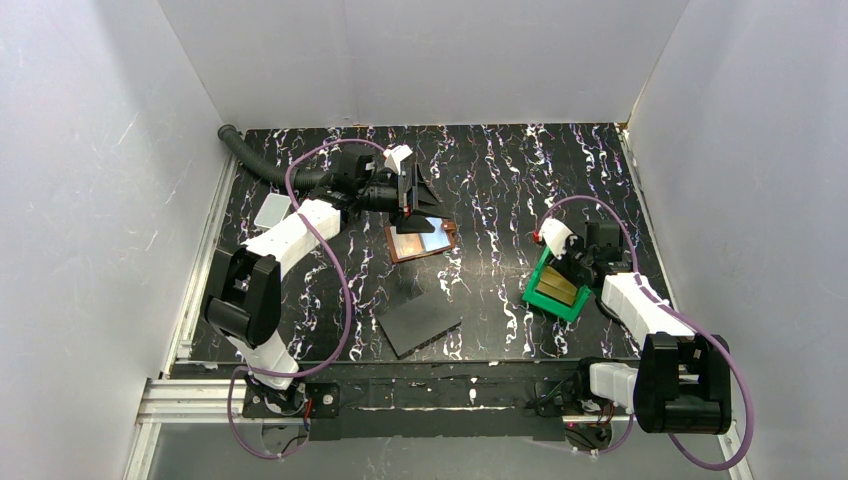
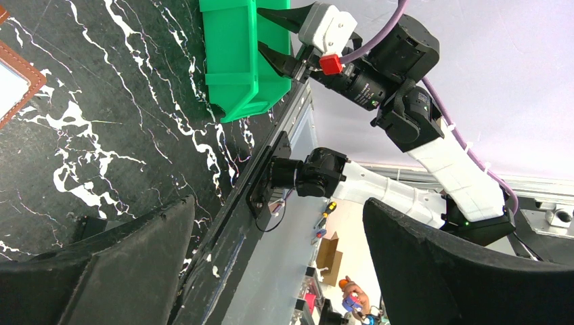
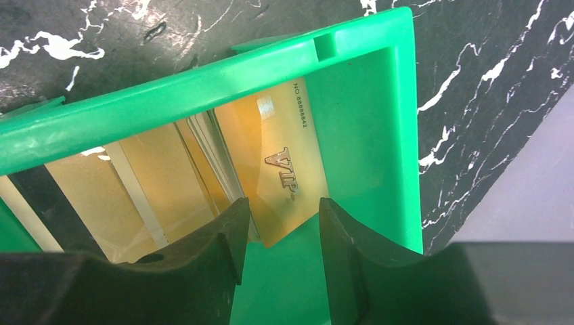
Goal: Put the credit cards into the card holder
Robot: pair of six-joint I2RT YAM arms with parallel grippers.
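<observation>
Several gold cards lean in the green basket (image 3: pixel 365 30); in the right wrist view the endmost one, a VIP card (image 3: pixel 277 162), stands tilted. My right gripper reaches into the basket with its fingers apart, one at each side of that card's lower edge. Whether a finger touches the card I cannot tell. The brown card holder (image 1: pixel 420 240) lies spread on the table in the top view, cards showing inside it. Over its far edge my left gripper (image 1: pixel 434 212) is open, with nothing between its fingers. Part of the holder (image 2: pixel 20 81) shows in the left wrist view.
A dark grey flat pad (image 1: pixel 420 322) lies near the front edge. At the far left are a white tray (image 1: pixel 272 210) and a thick black hose (image 1: pixel 262 162). Bare marble separates holder and basket.
</observation>
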